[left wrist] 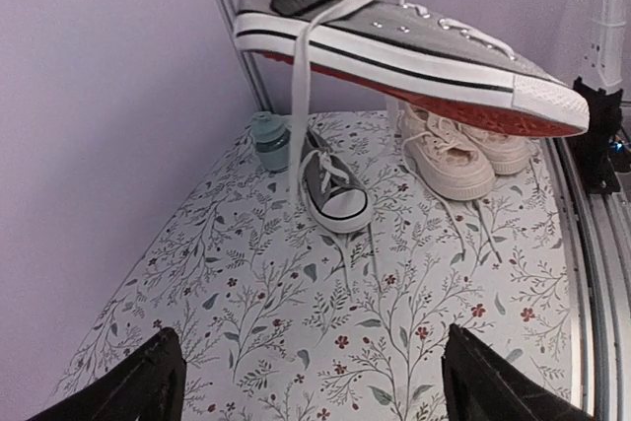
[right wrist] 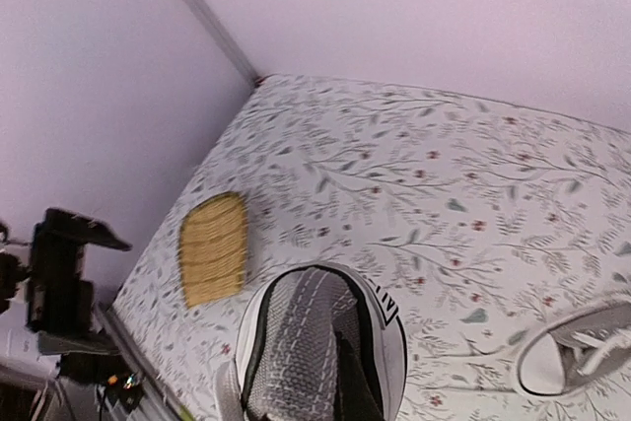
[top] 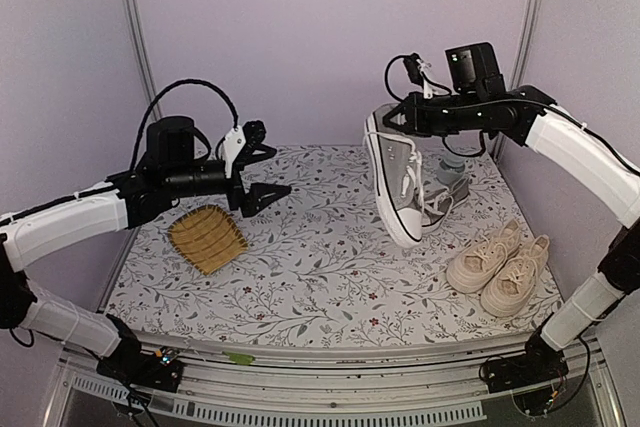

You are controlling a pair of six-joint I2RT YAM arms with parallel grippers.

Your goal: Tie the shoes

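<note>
One grey sneaker with a white toe (top: 396, 182) hangs in the air toe-down, its heel held by my right gripper (top: 408, 117), which is shut on it. A loose white lace dangles from it in the left wrist view. From the right wrist view the sneaker's grey heel (right wrist: 311, 342) fills the bottom middle. The other grey sneaker (top: 448, 187) stays on the table behind, partly covered by the lifted one in the top view. My left gripper (top: 270, 179) is open over the left side of the table, nothing between its fingers.
Two cream shoes (top: 500, 267) stand at the right, laces loose. A pale teal jar (left wrist: 269, 140) is by the back right. A shallow woven brown basket lies at the left. The middle of the patterned table (top: 320, 277) is clear.
</note>
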